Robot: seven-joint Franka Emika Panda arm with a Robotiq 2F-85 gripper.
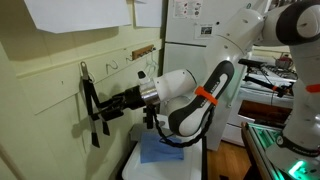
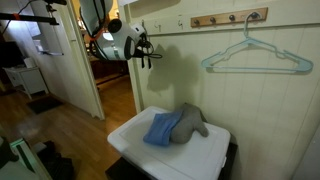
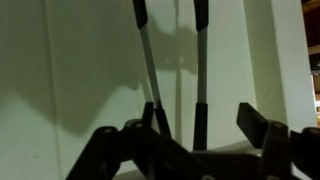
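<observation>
A pair of long tongs (image 1: 91, 100), black and silver, hangs against the pale panelled wall in exterior view 1. In the wrist view two slim legs of the tongs (image 3: 202, 72) run down toward my gripper. Its dark fingers (image 3: 253, 122) stand apart, one on each side of the legs, and no firm hold shows. Seen from exterior view 1, my gripper (image 1: 108, 104) is right at the tongs, partly covering their middle. My gripper (image 2: 148, 48) is small and close to the wall in exterior view 2.
Below, a white-topped surface (image 2: 190, 153) carries a blue cloth (image 2: 162, 129) and a grey cloth (image 2: 188, 122). A light-blue hanger (image 2: 255, 48) hangs from the wooden peg rail (image 2: 225, 18). Open wooden floor (image 2: 85, 130) lies beside the white top.
</observation>
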